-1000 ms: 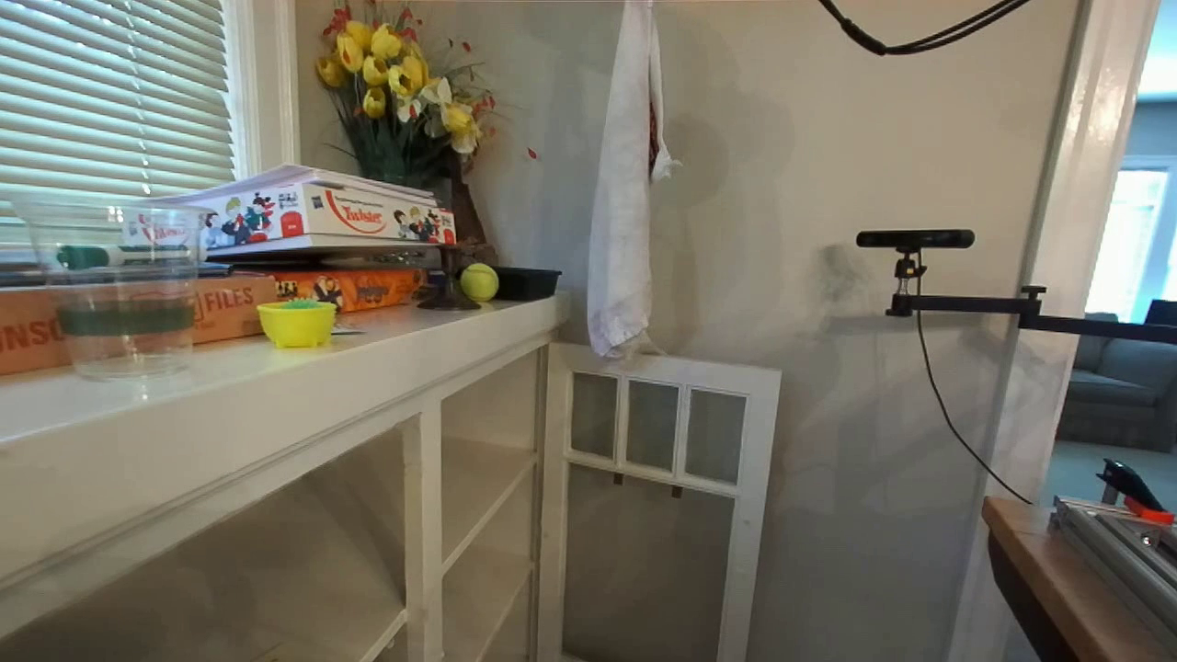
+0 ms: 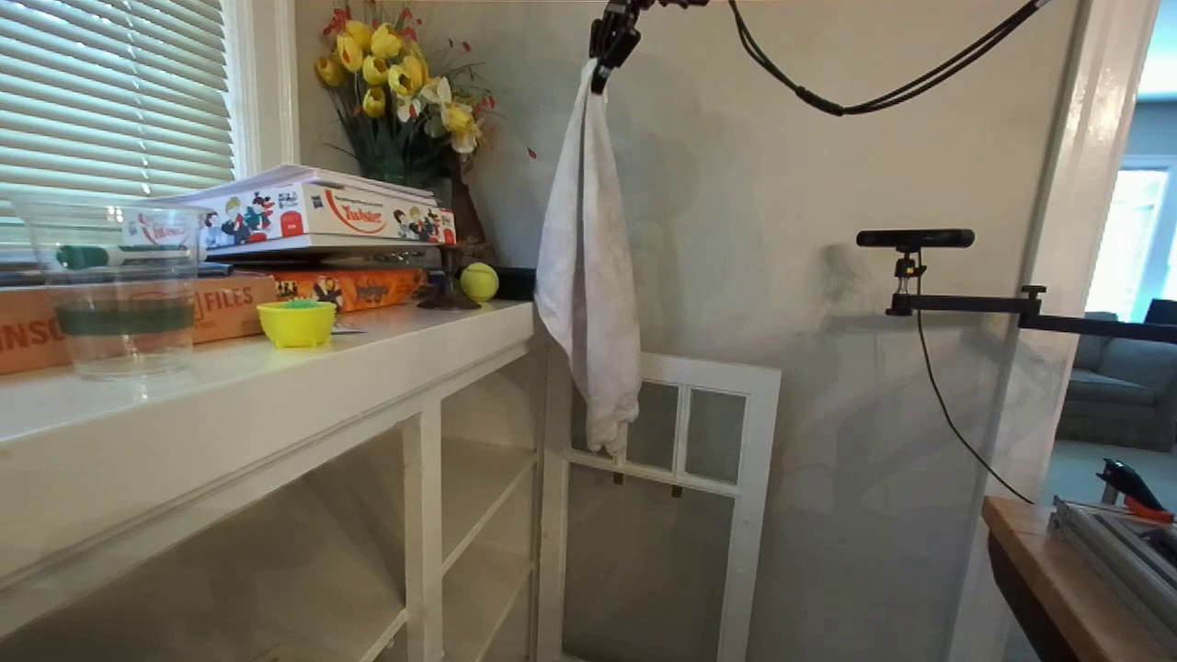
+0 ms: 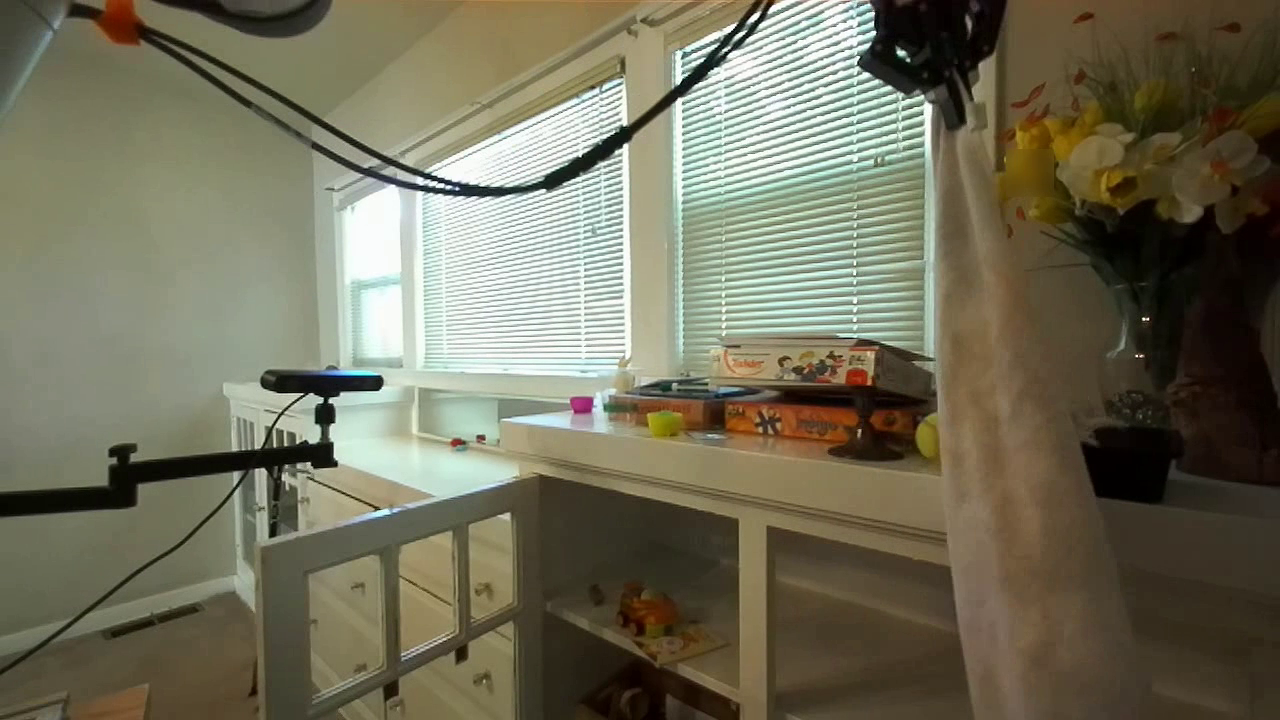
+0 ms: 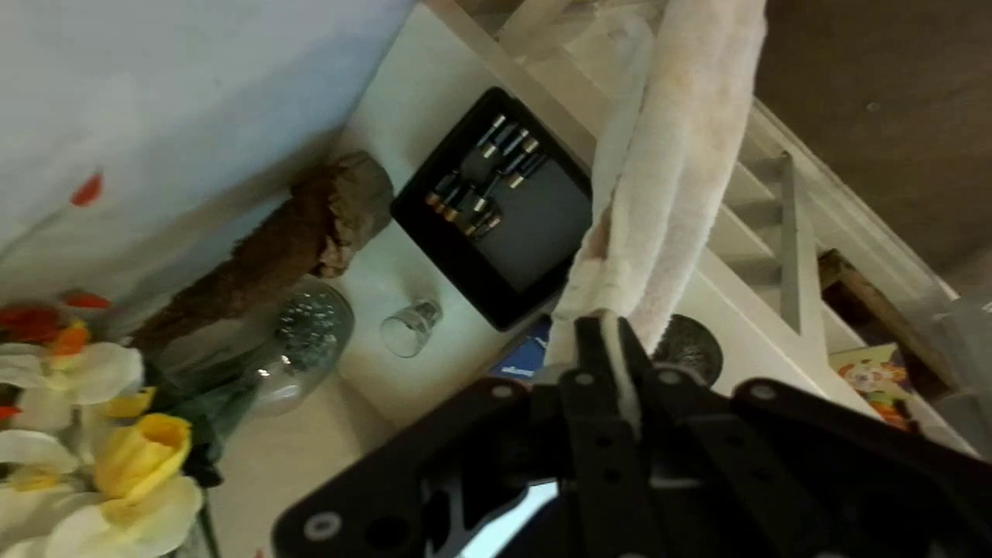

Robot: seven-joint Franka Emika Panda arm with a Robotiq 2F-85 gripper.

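Note:
A long white towel [image 2: 593,265] hangs from my gripper [image 2: 601,77], which is shut on its upper end. In exterior view 1 its lower end reaches below the counter top, in front of the white-framed door panel [image 2: 761,441]. Exterior view 2 has the gripper [image 3: 954,108] at the top right, the towel [image 3: 1008,420] dropping past the counter's front. Seen from the wrist, the black fingers [image 4: 590,349] pinch the towel [image 4: 688,139], which stretches away toward the top over the counter edge.
On the counter [image 2: 474,336] stand a Twister box [image 2: 364,215], a yellow bowl [image 2: 298,324], a tennis ball [image 2: 479,282] and a clear cup [image 2: 121,287]. Flowers [image 2: 397,77] rise close left of the gripper. A black tray [image 4: 544,242] holding batteries lies near the towel. Open shelves [image 2: 485,474] sit below.
The towel has come down and to the left, nearer the counter's end. My gripper, out of the frame a second ago, now shows at the top of exterior view 1.

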